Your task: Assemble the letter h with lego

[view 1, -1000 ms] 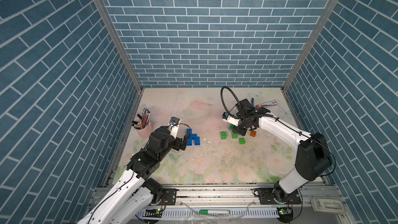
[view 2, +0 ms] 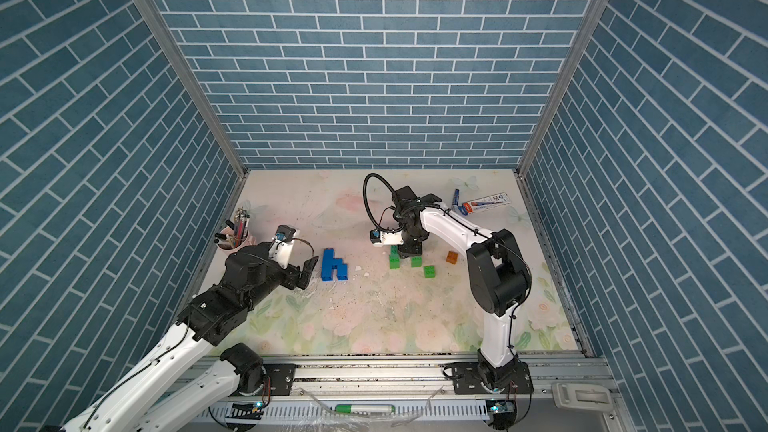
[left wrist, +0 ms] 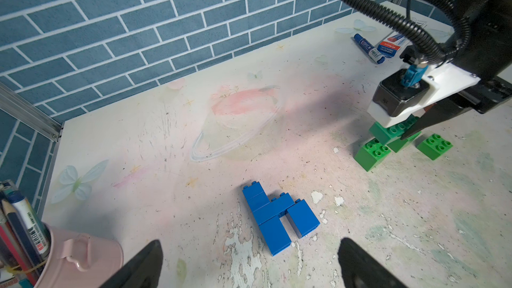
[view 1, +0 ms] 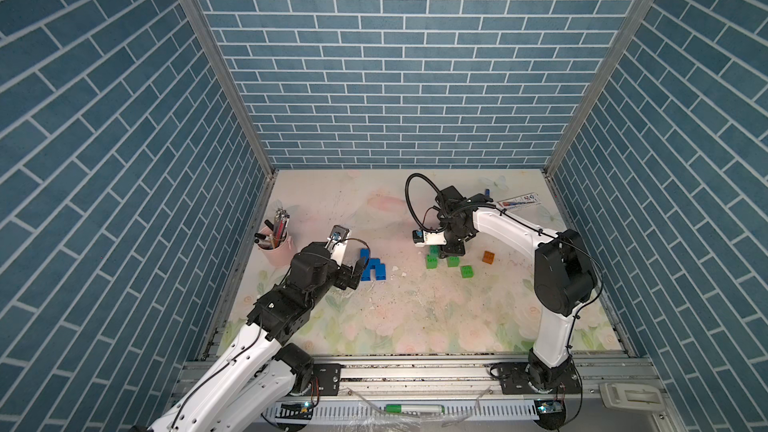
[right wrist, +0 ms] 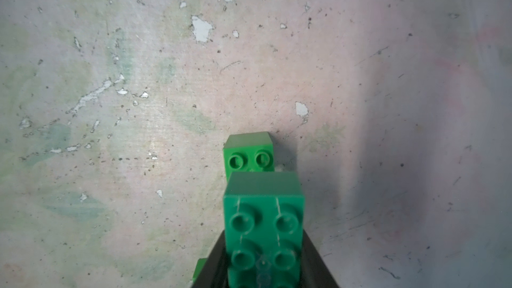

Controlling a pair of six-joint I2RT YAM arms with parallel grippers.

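Note:
Blue bricks (left wrist: 274,234) form a small h left of centre on the table. My right gripper is shut on a green brick (right wrist: 264,205), held just above and behind another green brick (right wrist: 248,149). Other loose green bricks (left wrist: 434,146) lie close by. My left gripper hangs open at the table's left, beside the blue letter, nothing between its fingers.
A pink cup (left wrist: 85,261) of pens stands at the left. An orange brick (view 2: 452,257) lies right of the green ones. A blue marker (left wrist: 368,48) and a packet (view 2: 485,201) lie at the back right. The back centre is clear.
My right gripper has moved left with the green brick, turning slightly, toward the green brick nearest the blue letter. The left arm is nearly still.

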